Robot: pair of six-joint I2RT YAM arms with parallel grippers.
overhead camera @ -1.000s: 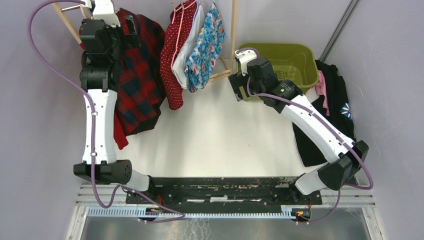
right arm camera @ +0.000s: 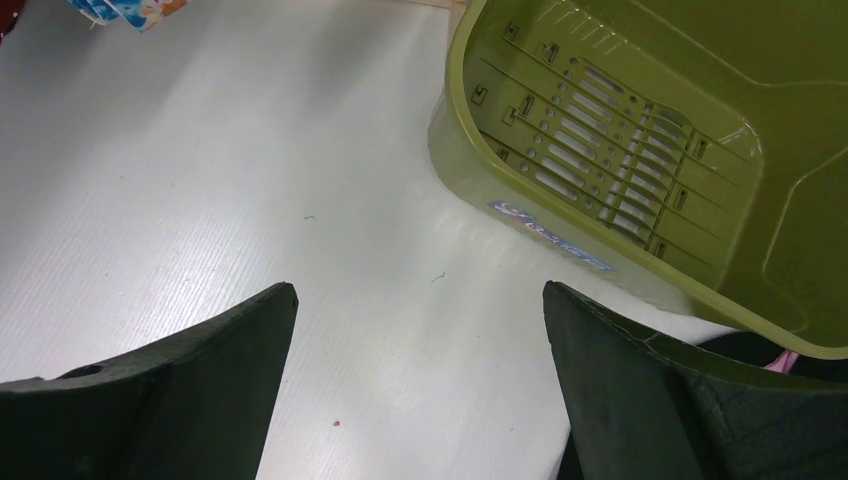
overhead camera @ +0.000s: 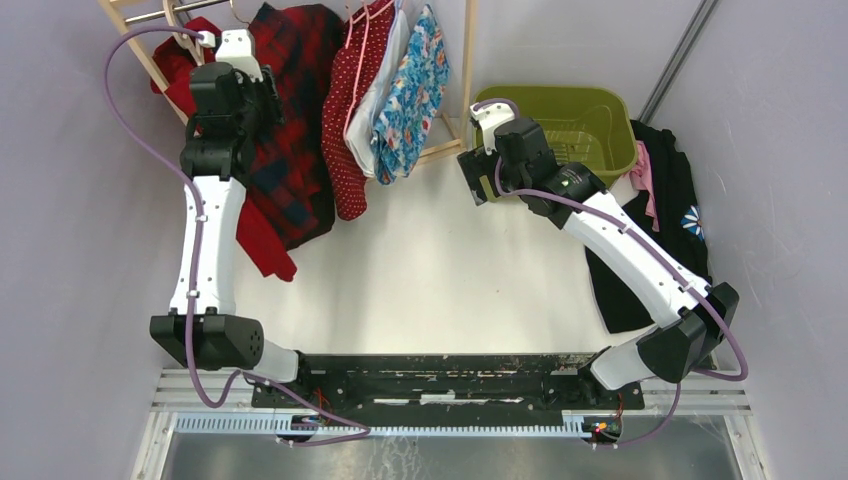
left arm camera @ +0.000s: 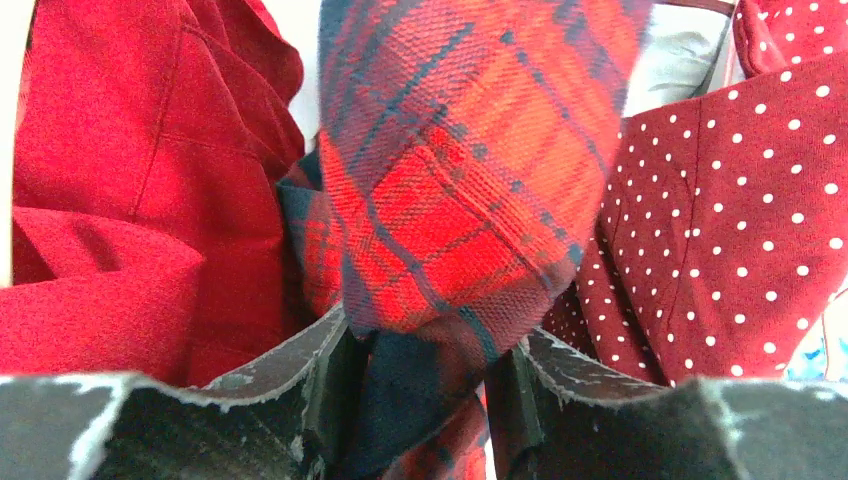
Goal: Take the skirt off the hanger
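Note:
The red and dark-blue plaid skirt (overhead camera: 290,190) hangs from the rack at the left of the top view. In the left wrist view its cloth (left arm camera: 470,220) is bunched between the two fingers, and my left gripper is shut on it. The skirt's hanger cannot be made out behind the arm and cloth; a thin hook (overhead camera: 238,12) shows on the rail nearby. My right gripper stands open and empty above the white floor, beside the green basket (right arm camera: 560,225).
A plain red garment (overhead camera: 262,240) hangs left of and behind the plaid skirt. Polka-dot (overhead camera: 345,190), white and blue floral (overhead camera: 412,100) garments hang to its right. Dark clothing (overhead camera: 625,290) lies at the far right. The middle floor is clear.
My left gripper has shifted down and slightly right, and its fingers have come together on the skirt. More of the red garment shows below. The right arm is still.

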